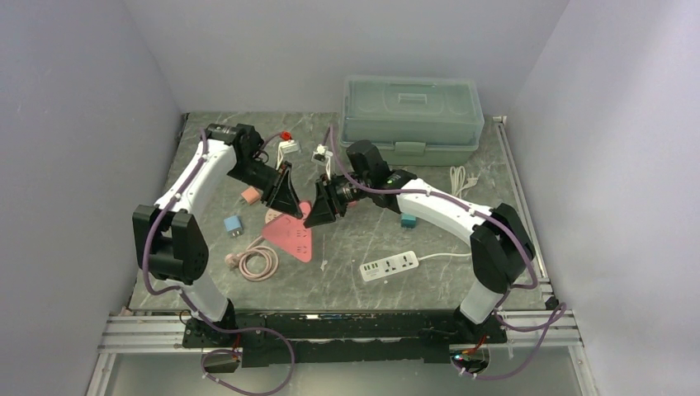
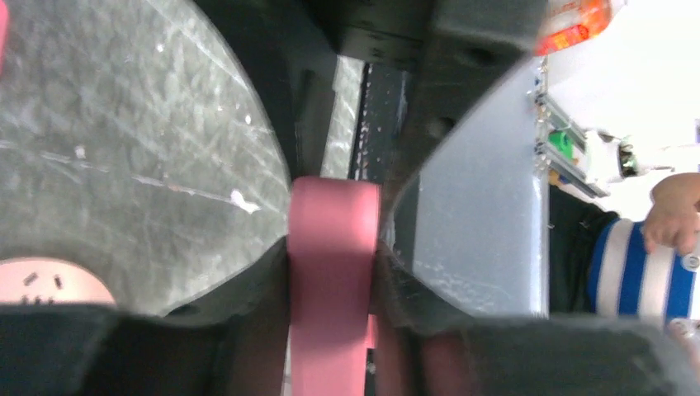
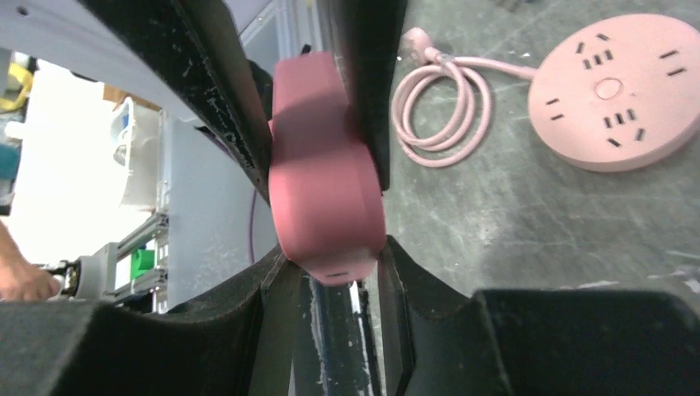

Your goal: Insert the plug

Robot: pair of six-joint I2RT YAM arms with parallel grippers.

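Observation:
A pink triangular power strip point(image 1: 290, 237) is held tilted above the table, between both grippers. My left gripper is shut on one of its corners, with pink filling the gap. At another corner, my right gripper stands partly open, its fingers point(image 3: 404, 309) on either side of the strip; whether they touch it is hard to tell. Left of centre on the table rest a blue plug adapter point(image 1: 234, 225) and an orange block-like plug point(image 1: 251, 195). A teal one point(image 1: 409, 220) sits to the right.
A round pink socket point(image 3: 615, 87) lies below, its coiled cord point(image 3: 443, 107) ending in a plug point(image 3: 418, 41). Front right lies a white power strip point(image 1: 390, 266). A lidded translucent box point(image 1: 411, 115) occupies the back. Bare table shows at front centre.

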